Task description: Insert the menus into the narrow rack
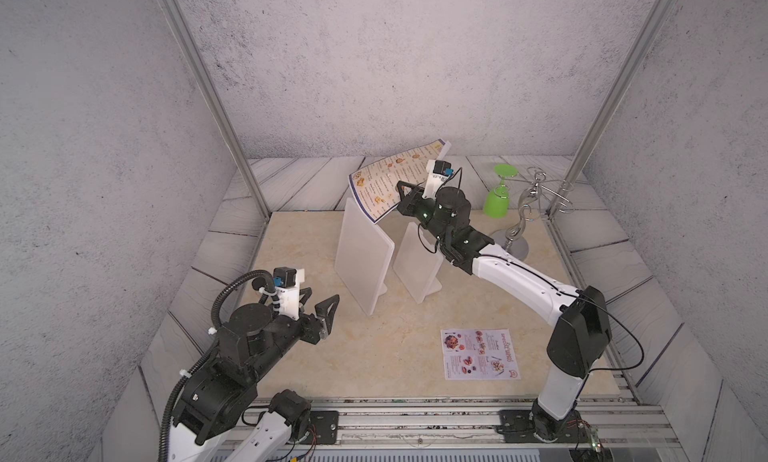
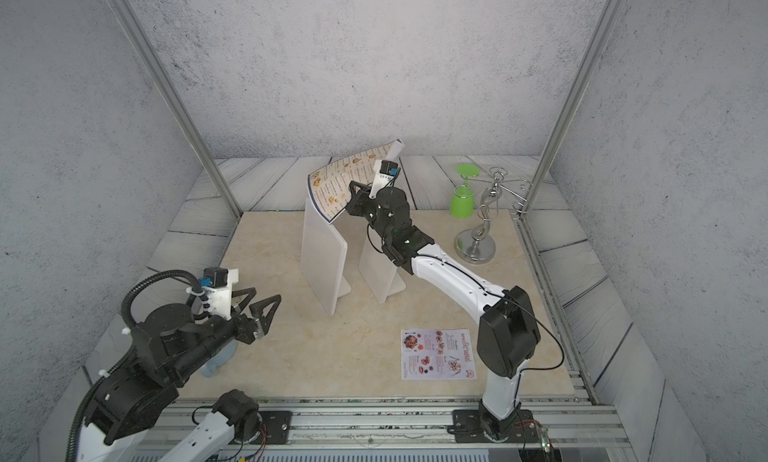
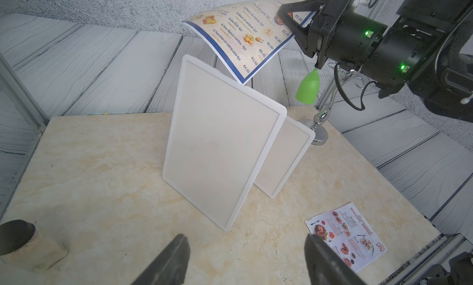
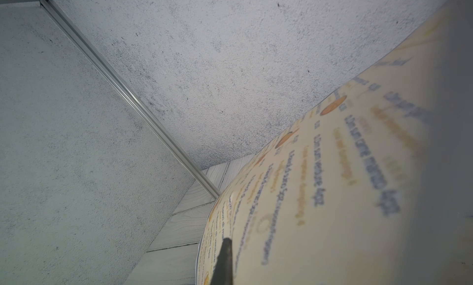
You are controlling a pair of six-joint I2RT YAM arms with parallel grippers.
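A large blue-bordered menu (image 1: 392, 178) is held by my right gripper (image 2: 357, 196), which is shut on the edge nearest the arm. The sheet bends and hangs above the tops of two white upright panels, a larger one (image 3: 221, 142) and a smaller one (image 3: 283, 159); whether these panels form the rack cannot be told. In the right wrist view the menu (image 4: 295, 201) fills the lower right. A smaller menu (image 1: 480, 354) lies flat near the front of the table. My left gripper (image 1: 324, 318) stands open and empty at the table's left side.
A green glass (image 1: 497, 200) hangs upside down on a metal stand (image 2: 474, 244) at the back right. A dark-lidded jar (image 3: 29, 245) sits at the left, close to my left gripper. Bare table lies between the panels and the front edge.
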